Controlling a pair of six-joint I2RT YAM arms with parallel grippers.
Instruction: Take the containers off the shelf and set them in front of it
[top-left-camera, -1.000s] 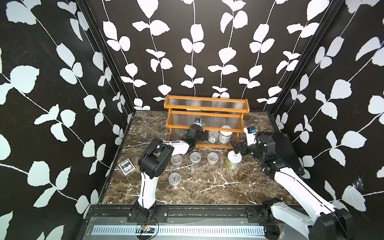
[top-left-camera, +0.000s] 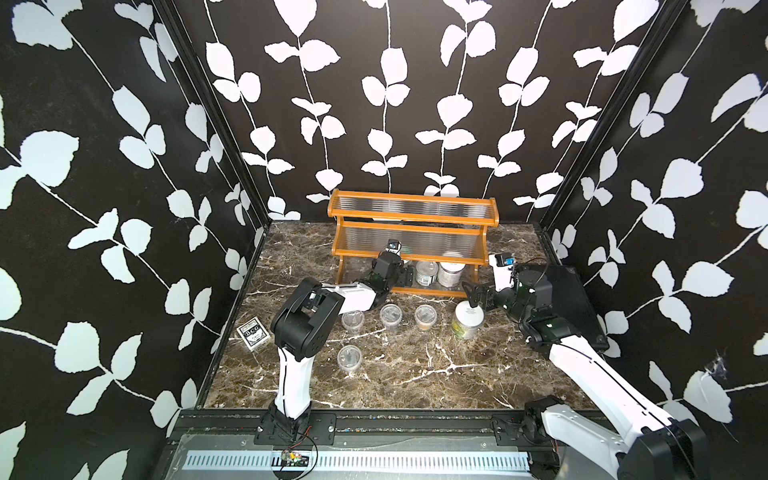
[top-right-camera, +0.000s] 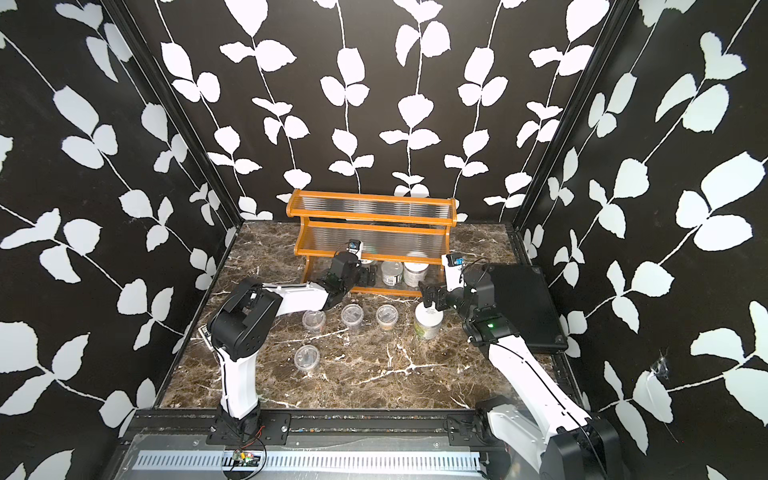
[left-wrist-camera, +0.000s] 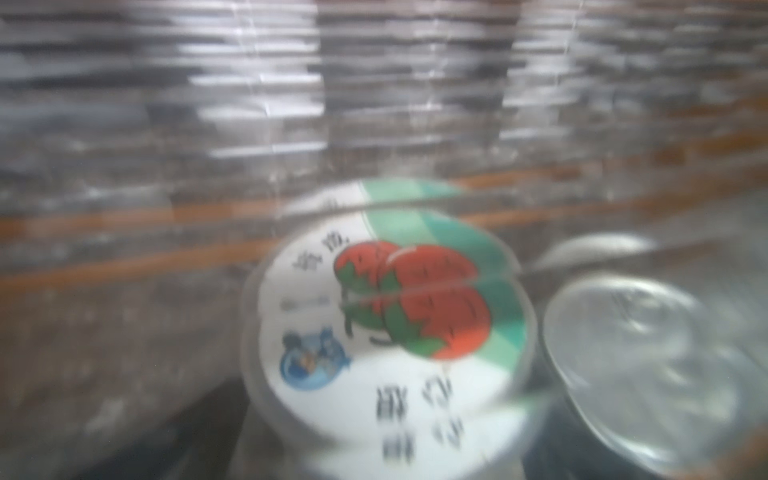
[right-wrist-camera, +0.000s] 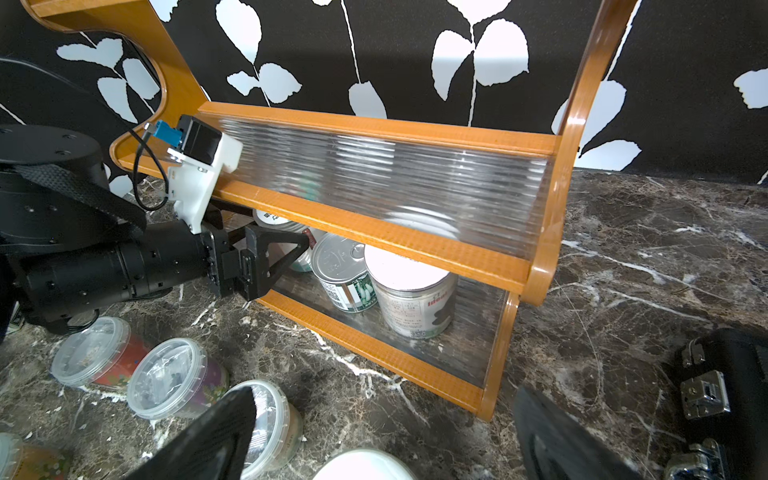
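Note:
A jar with a round tomato-printed lid in white and green stands on the lower level of the orange-edged shelf. The frames do not show for certain that it is the seed jar. My left gripper is open and close to this jar; in the blurred left wrist view its dark fingers show low on either side of the lid. The right wrist view shows the left gripper's tip partly hiding the jar. My right gripper is open and empty, in front of the shelf's right end.
Right of the jar on the same level stand a ring-pull can and a larger white-lidded can. Several clear-lidded tubs and a white-lidded can stand before the shelf. A black case lies at right. The front counter is mostly clear.
Over the last second my left arm has shifted slightly to the left, its gripper staying at the shelf's lower level. The right arm and the other containers have not visibly moved.

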